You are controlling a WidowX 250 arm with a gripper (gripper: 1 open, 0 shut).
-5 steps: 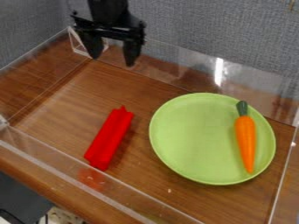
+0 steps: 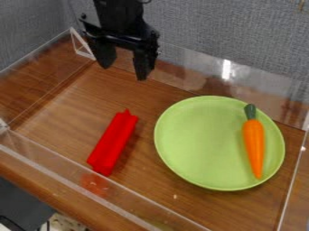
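The black gripper [image 2: 123, 59] hangs over the back left of the wooden surface, open, its two fingers spread with nothing between them. A red elongated object [image 2: 112, 142] lies diagonally at the front left, below and apart from the gripper. On the right, a green plate [image 2: 193, 144] holds an orange carrot [image 2: 254, 144] with a dark green top.
Low transparent walls [image 2: 225, 77] edge the wooden surface [image 2: 60, 108]. A grey textured panel [image 2: 241, 32] stands behind. The far left edge of the surface is clear.
The gripper has shifted a little over the last second and sits slightly lower in the view. The red object, plate and carrot are unchanged.
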